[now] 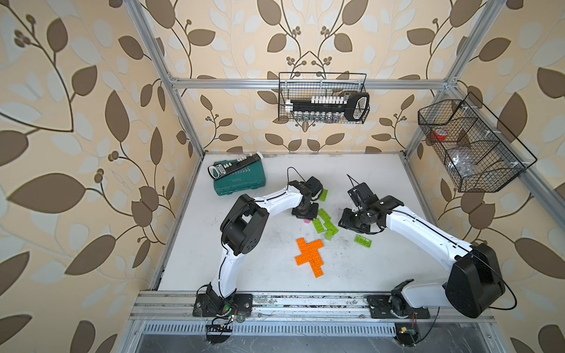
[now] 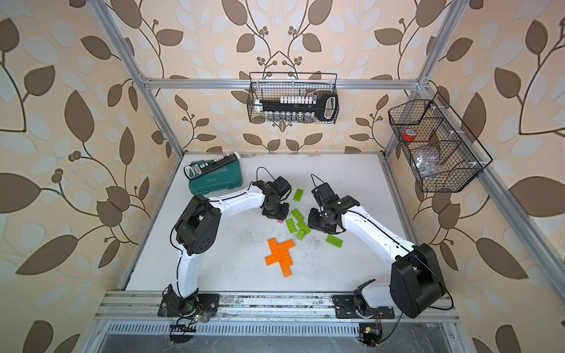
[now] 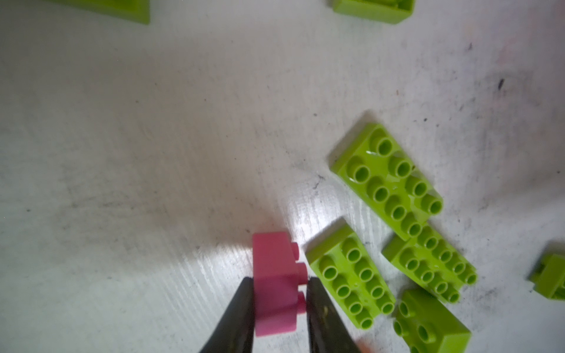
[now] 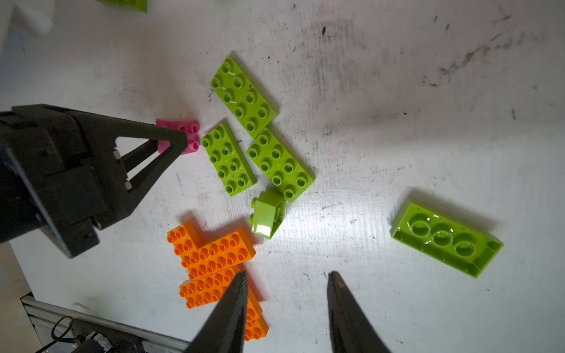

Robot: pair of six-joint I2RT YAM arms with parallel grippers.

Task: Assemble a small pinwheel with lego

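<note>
A pink brick (image 3: 274, 282) with its studs turned to the right is held in my left gripper, which is shut on it. Just right of it lie several green bricks (image 3: 351, 273), touching or close to one another. In the right wrist view the pink brick (image 4: 191, 136) shows beyond the left gripper's finger. My right gripper is part open over bare table, nothing between its fingertips. An orange cross of joined bricks (image 1: 309, 256) lies nearer the front edge. A lone green brick (image 4: 447, 236) rests to the right, its hollow underside showing.
Another green brick (image 1: 323, 195) lies behind the left gripper. A green case (image 1: 240, 179) with a black device (image 1: 235, 166) on top stands at the back left. Front left and back right of the table are free.
</note>
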